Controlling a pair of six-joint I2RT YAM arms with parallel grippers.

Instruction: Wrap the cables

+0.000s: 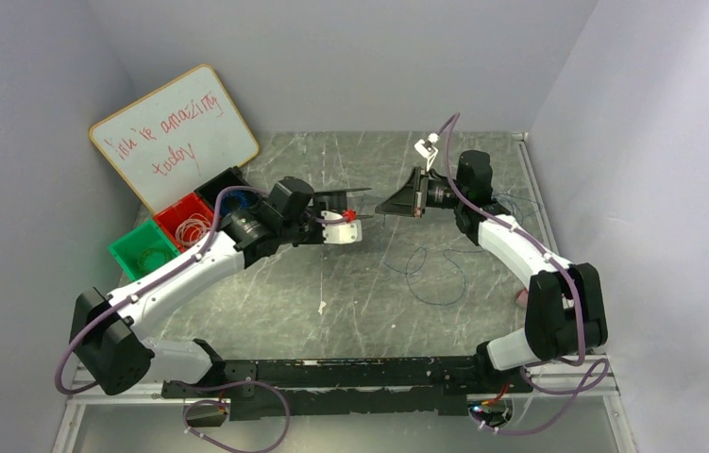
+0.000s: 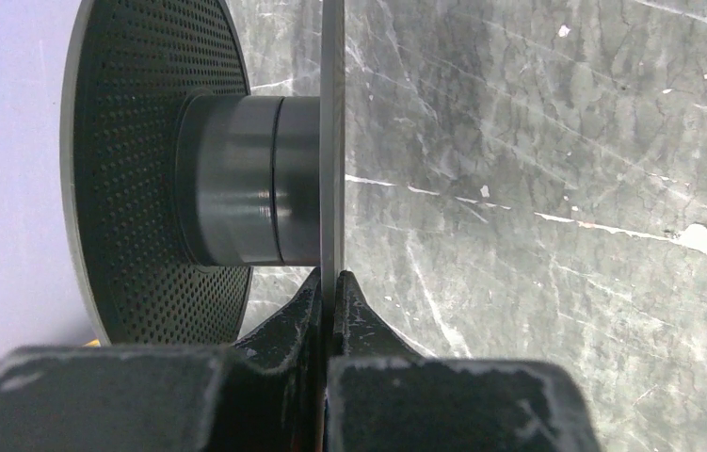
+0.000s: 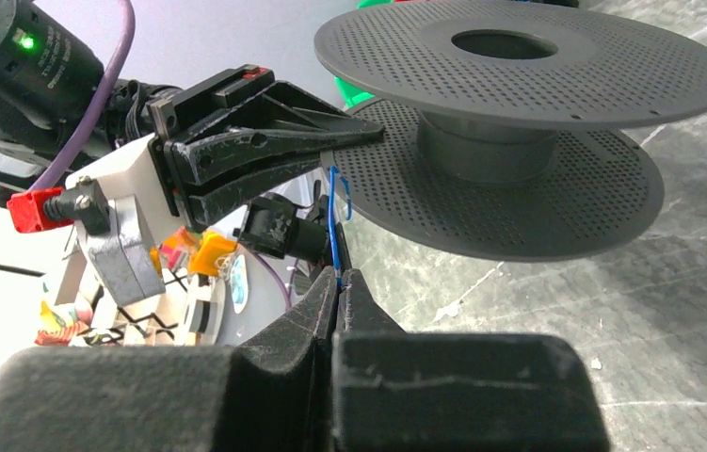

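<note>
My left gripper is shut on the rim of one flange of a dark grey spool (image 3: 489,209). The perforated flanges and bare hub show in both wrist views; in the top view the spool (image 1: 335,201) is partly covered by the left arm. Facing it from the right, my right gripper is shut on a thin blue cable (image 3: 334,226), whose short bent end sticks out past the fingertips, near the spool's rim. The rest of the blue cable (image 1: 464,278) lies in a loose loop on the table, partly hidden by the right arm.
Green (image 1: 135,247), red (image 1: 169,217) and black (image 1: 225,179) bins stand at the left; cable coils show in them. A whiteboard (image 1: 166,127) leans behind them. A pink object (image 1: 522,297) sits beside the right arm. The front middle of the table (image 1: 360,321) is clear.
</note>
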